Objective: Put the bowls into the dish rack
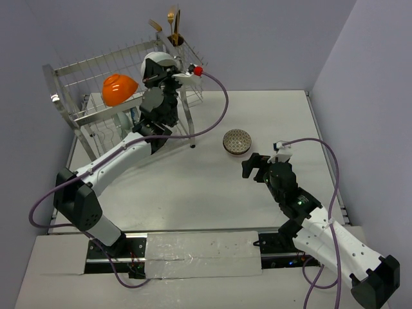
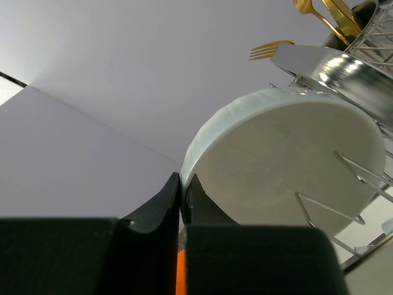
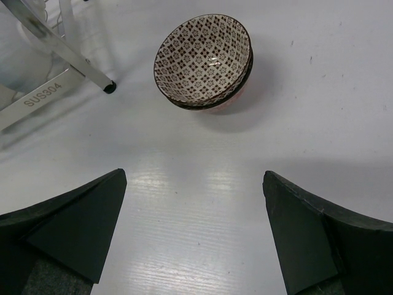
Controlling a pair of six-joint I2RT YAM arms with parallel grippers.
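Pinched by its rim, a white bowl (image 2: 288,160) is in my left gripper, which is shut on it over the upper tier of the dish rack (image 1: 96,116). Wire prongs of the rack stand in front of the bowl's lower right part in the left wrist view. An orange bowl (image 1: 118,89) rests tilted on that same tier, to the left. The brown-and-white patterned bowl (image 3: 206,61) sits on the table, with the dark rim of a second bowl under it. My right gripper is open and empty, nearer the front than the patterned bowl.
Gold cutlery stands in a holder (image 1: 175,40) at the rack's back right corner, and a fork (image 2: 271,49) juts out near the held bowl. Dishes show through the bars on the lower tier. Bare table (image 1: 206,193) lies between the two arms.
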